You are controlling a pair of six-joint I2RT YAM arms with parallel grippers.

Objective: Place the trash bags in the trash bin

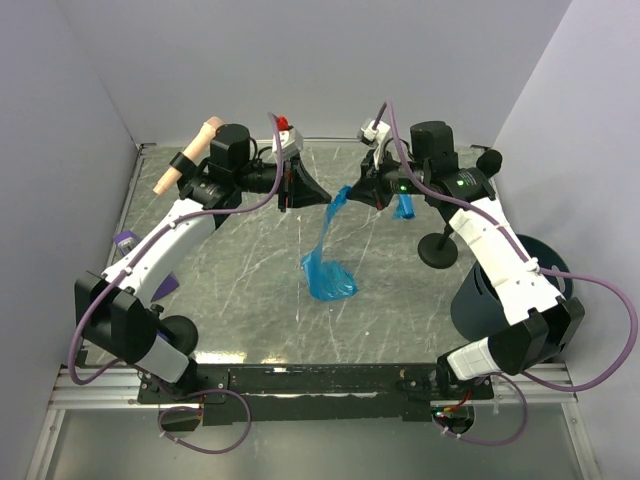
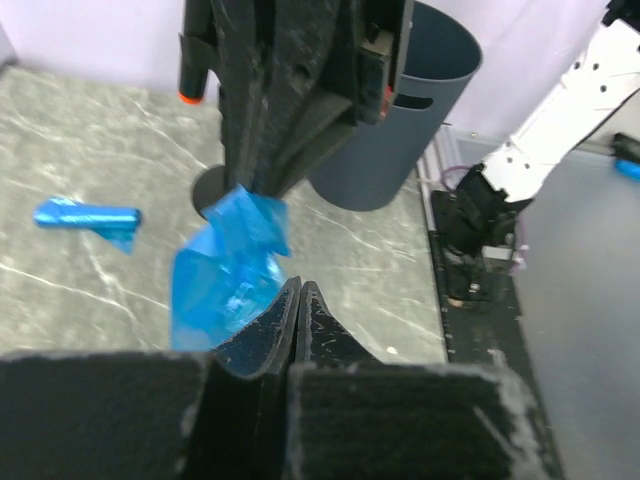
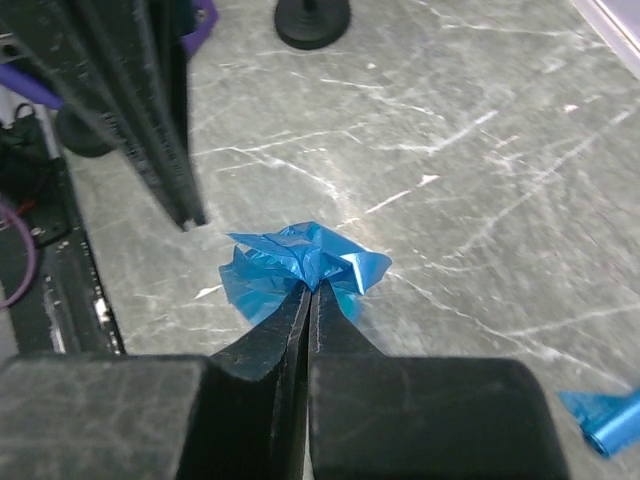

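A blue trash bag (image 1: 328,275) hangs in a long strip down toward the table, its top end pinched by my right gripper (image 1: 352,197). In the right wrist view the crumpled top of the bag (image 3: 305,258) bunches at the closed fingertips. My left gripper (image 1: 328,198) is shut with nothing between its fingers; in the left wrist view the bag (image 2: 228,268) appears beyond its tips, outside them. Another blue bag, rolled up (image 2: 88,215), lies on the table. At the right stands the dark grey trash bin (image 1: 478,300), partly hidden under the right arm.
A black round stand base (image 1: 438,250) sits between the rolled bag and the bin. A purple item (image 1: 165,285) and another stand (image 1: 180,333) are at the left. Bare grey marbled table (image 1: 250,270) fills the middle.
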